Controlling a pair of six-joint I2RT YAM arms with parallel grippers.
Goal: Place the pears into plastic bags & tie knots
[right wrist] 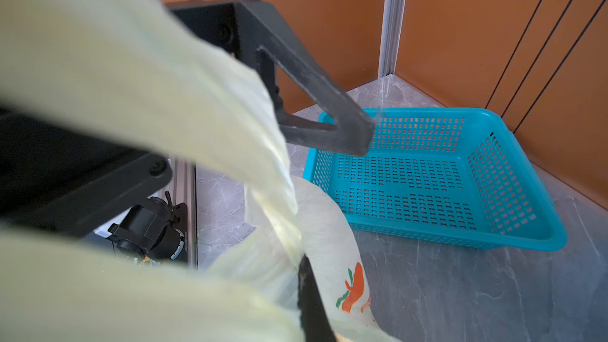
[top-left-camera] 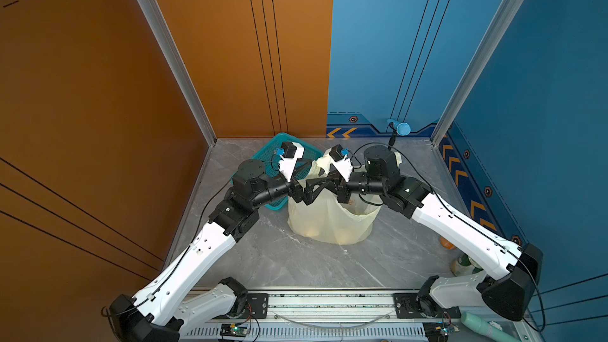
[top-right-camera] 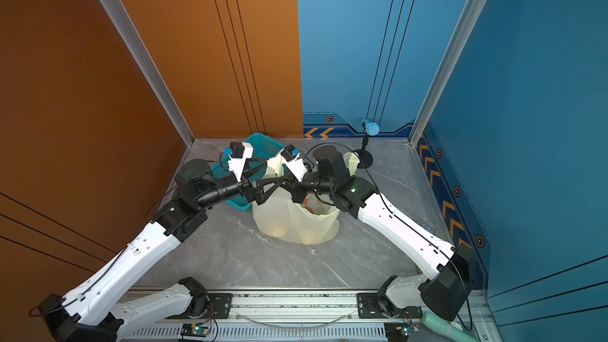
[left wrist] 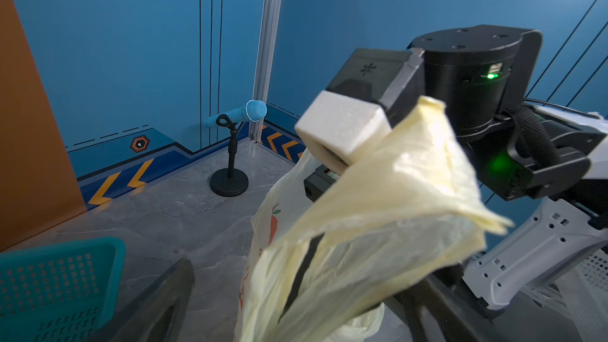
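A pale yellow plastic bag stands on the grey table, with rounded shapes showing faintly through its lower side; the pears themselves are not clearly visible. My right gripper is shut, and the bag's handle drapes around its dark fingers. Whether any plastic is pinched between them is hidden. From the left, my left gripper reaches in open. One of its fingers is on each side of the handle and the right gripper's tip. The two grippers are crowded together above the bag's left side.
An empty teal basket stands behind and left of the bag. At the back right is a blue microphone on a black stand. The front of the table is clear except at the right, where a pale and green object stands partly under the right arm. An orange object lies partly behind the right arm.
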